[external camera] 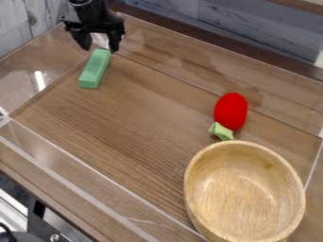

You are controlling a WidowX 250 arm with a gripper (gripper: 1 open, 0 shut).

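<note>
The dark gripper [98, 38] is at the top left, over a small white object [101, 43] at the upper end of a green bar [93, 68] lying on the wooden table. The gripper is open.
A red oval object [231, 112] lies at the right, with a small light-green piece [221, 131] just below it. A large tan bowl [243, 194] sits at the lower right. The middle and lower left of the wooden table [127, 142] are clear.
</note>
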